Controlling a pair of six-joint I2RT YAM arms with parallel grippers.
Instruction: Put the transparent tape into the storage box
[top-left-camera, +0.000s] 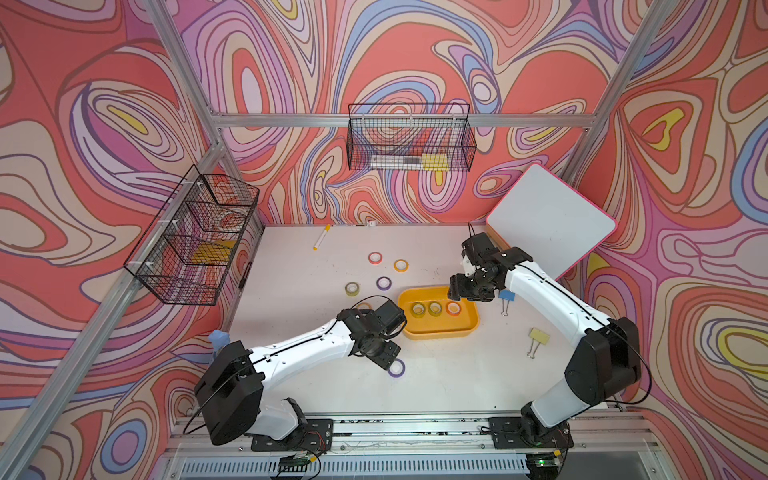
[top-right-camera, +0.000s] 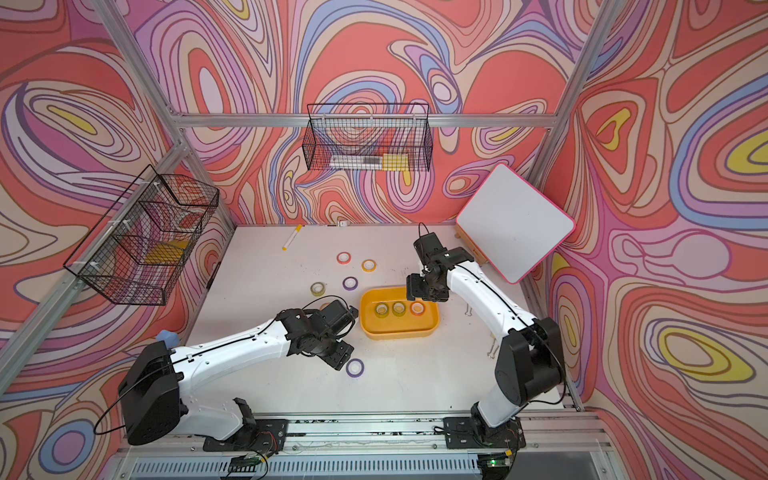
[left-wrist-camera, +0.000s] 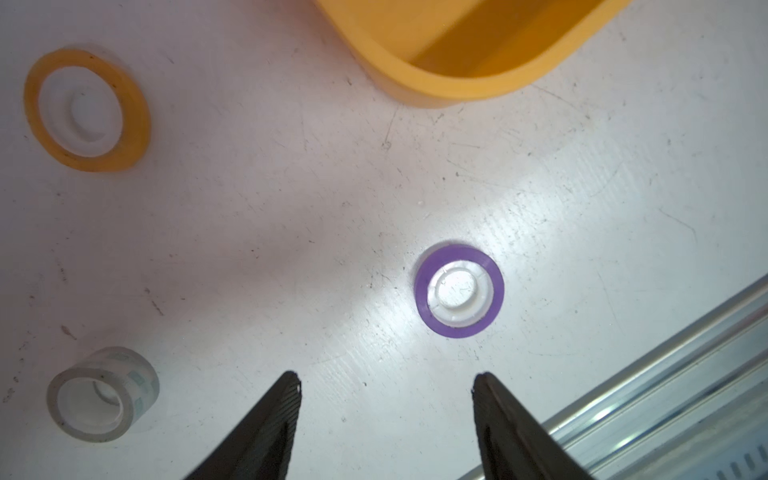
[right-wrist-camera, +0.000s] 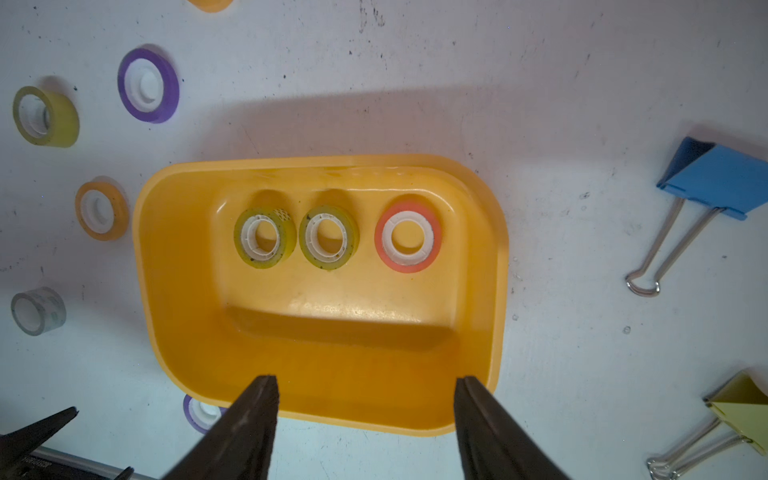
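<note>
The yellow storage box (right-wrist-camera: 320, 408) holds two olive-green tape rolls (right-wrist-camera: 265, 237) and a red one (right-wrist-camera: 409, 235), spaced apart along its far side. Ahead of my left gripper, whose fingers stand apart with nothing between them, a purple tape roll (left-wrist-camera: 459, 290) lies flat on the table. A clear tape roll (left-wrist-camera: 102, 394) and an orange one (left-wrist-camera: 86, 109) rest left of it. Above the box's right end, my right gripper is open and empty.
Farther back lie another purple roll (top-left-camera: 384, 283), an olive-green roll (top-left-camera: 352, 289), a red roll (top-left-camera: 375, 257) and an orange roll (top-left-camera: 401, 265). Blue (right-wrist-camera: 712, 177) and yellow (right-wrist-camera: 740, 409) binder clips lie right of the box. The front right table area is clear.
</note>
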